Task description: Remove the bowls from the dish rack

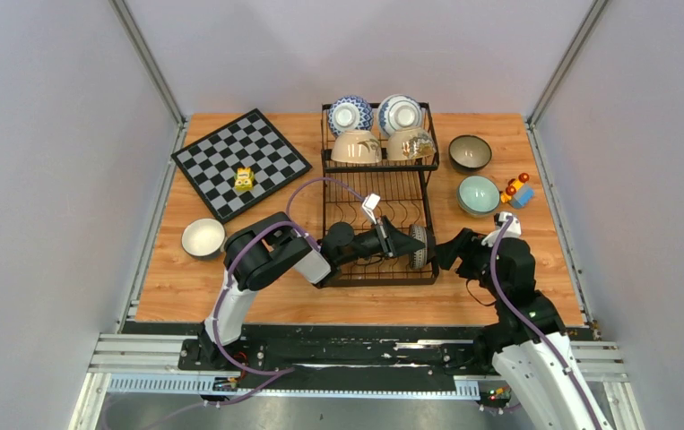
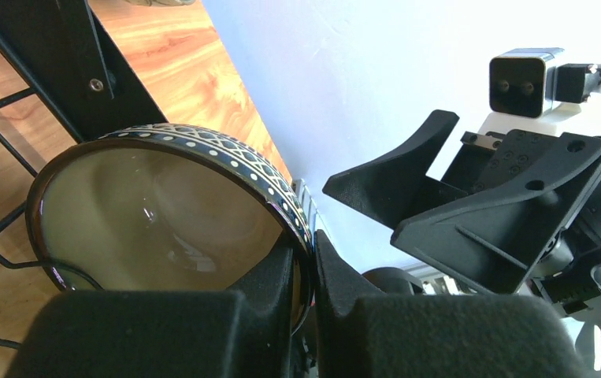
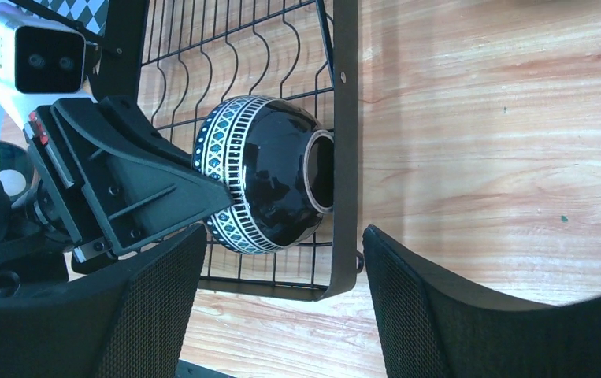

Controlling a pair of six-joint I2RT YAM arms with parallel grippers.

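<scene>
A dark bowl with a patterned band (image 3: 277,169) stands on its side at the right end of the dish rack's lower tier (image 1: 378,280). My left gripper is shut on this bowl's rim, and its brown inside faces the left wrist camera. Just right of the rack my right gripper is open, with nothing between its fingers; the bowl lies ahead of it. On the upper tier sit two blue-and-white bowls (image 1: 350,116) (image 1: 400,115) and two cream bowls (image 1: 356,147) (image 1: 411,144).
Right of the rack on the table are a grey-brown bowl (image 1: 470,153), a pale green bowl (image 1: 478,194) and a colourful toy (image 1: 518,191). To the left are a white bowl (image 1: 203,238) and a chessboard (image 1: 242,164) bearing a small yellow box (image 1: 244,179). Bare wood shows at the front.
</scene>
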